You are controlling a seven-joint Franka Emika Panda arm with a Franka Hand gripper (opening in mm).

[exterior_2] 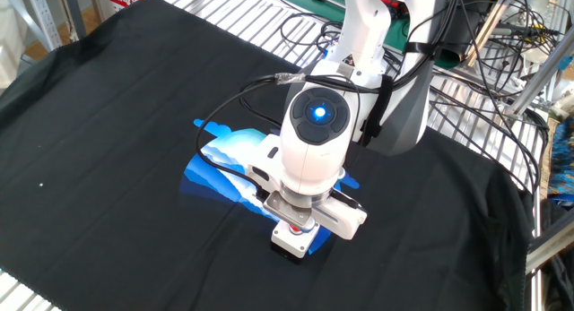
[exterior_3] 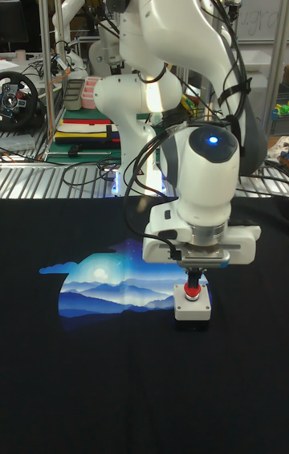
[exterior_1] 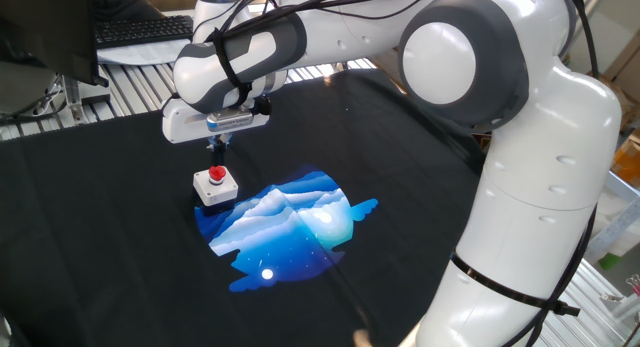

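A white box with a red push button (exterior_1: 217, 174) on its top stands upright on the black cloth, by the edge of the blue printed picture. Directly over the button, my gripper (exterior_1: 218, 161) points straight down with its dark fingers (exterior_3: 194, 275) together, so it looks shut. No object shows between them. In exterior view 3 the fingertips overlap the red cap; whether they press it down cannot be told. From exterior view 2, the gripper's body hides most of the button, and only the front part of the white box (exterior_2: 295, 241) shows.
A blue mountain-and-moon print (exterior_1: 290, 232) lies flat on the black cloth (exterior_3: 77, 386). Cloth around the box is otherwise clear. Cables (exterior_2: 235, 98) loop beside the wrist. A keyboard (exterior_1: 143, 30) and monitor sit beyond the slatted table edge.
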